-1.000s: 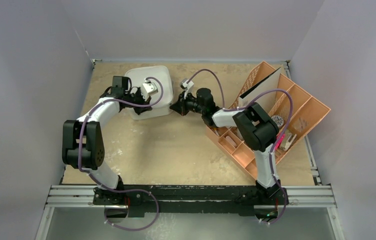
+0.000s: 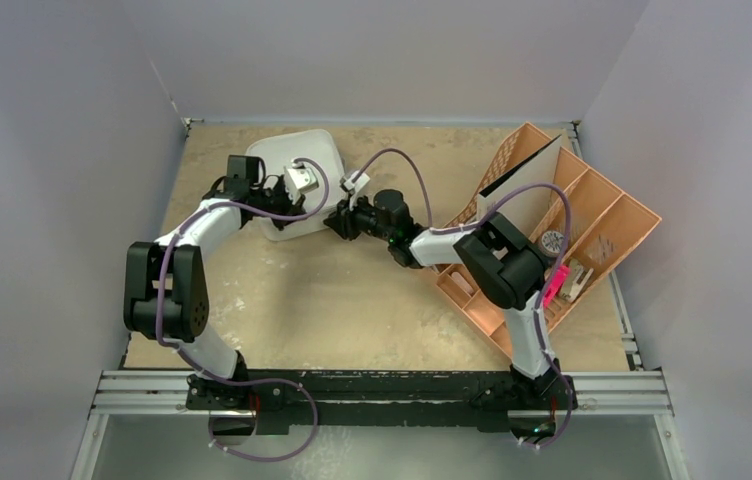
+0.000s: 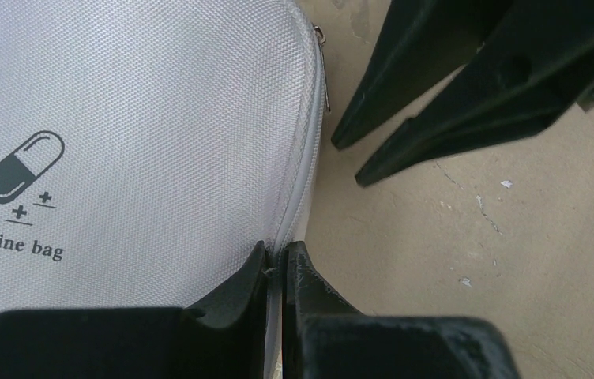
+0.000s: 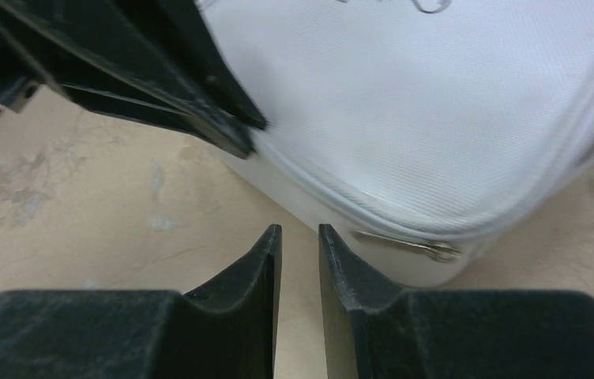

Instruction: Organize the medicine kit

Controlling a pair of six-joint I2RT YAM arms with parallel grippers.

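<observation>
A white mesh medicine bag (image 2: 292, 150) (image 3: 120, 158) lies at the back left of the table, with a pill logo and a zipper along its edge. My left gripper (image 2: 287, 215) is shut on that zippered edge. My right gripper (image 2: 342, 220) is part open beside the bag's right front corner, with nothing between its fingertips; a metal zipper pull (image 4: 408, 241) shows just beyond them in the right wrist view.
An orange divided organizer (image 2: 617, 230) stands at the right, holding a white panel, a pink item and small boxes, partly under my right arm. The front middle of the table (image 2: 332, 310) is clear.
My right gripper has moved left toward the bag's front corner and turned a little. The left gripper and bag have hardly moved.
</observation>
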